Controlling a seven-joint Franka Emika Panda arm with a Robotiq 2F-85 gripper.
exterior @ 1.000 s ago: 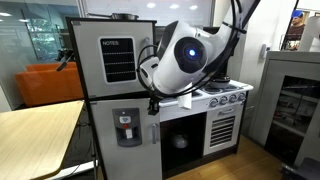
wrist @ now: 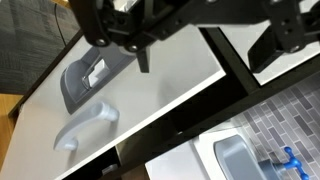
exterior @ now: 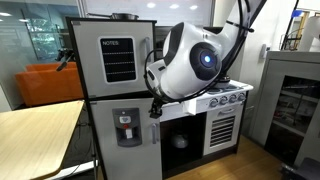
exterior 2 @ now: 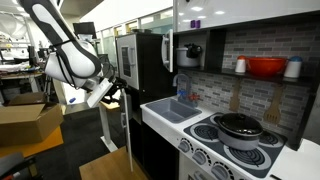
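My gripper is open in the wrist view, its two dark fingers wide apart with no object gripped between them. Below it lies the lower white door (wrist: 150, 85) of a toy fridge, bearing a grey-blue curved handle (wrist: 86, 126) and a grey dispenser panel (wrist: 92, 76). One finger (wrist: 143, 62) hangs over that door near its edge; contact cannot be judged. In exterior view 1 the gripper (exterior: 156, 106) is by the right edge of the fridge, around the seam between the upper door (exterior: 117, 60) and the lower one. Whether the lower door is fully closed is unclear.
To the right of the fridge is a toy stove (exterior: 222, 100) with knobs; a black pot (exterior 2: 240, 130) and a grey sink (exterior 2: 182, 108) are on the counter. A red bowl (exterior 2: 266, 66) sits on the shelf. A wooden table (exterior: 35, 140) stands at left in exterior view 1.
The arm's head has moved right and slightly down in exterior view 1, with the gripper shifting a little the same way. The fridge doors look unchanged.
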